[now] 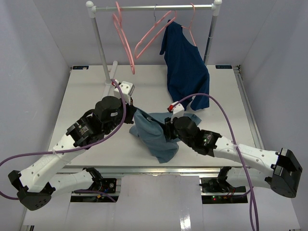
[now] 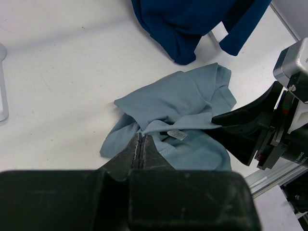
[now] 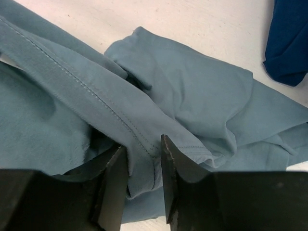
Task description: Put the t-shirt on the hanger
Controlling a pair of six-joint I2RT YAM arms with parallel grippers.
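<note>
A grey-blue t-shirt lies crumpled on the white table, part of it raised into a taut strip between the grippers. My left gripper is shut on one end of that fabric, its fingertips together at the cloth. My right gripper is low over the shirt at the other end; in the right wrist view a hemmed fold lies between its fingers, which look somewhat apart, so whether they grip it is unclear.
A rack at the back carries empty pink hangers and a navy garment hung on another hanger, reaching down to the table behind the t-shirt. The table's left side is clear.
</note>
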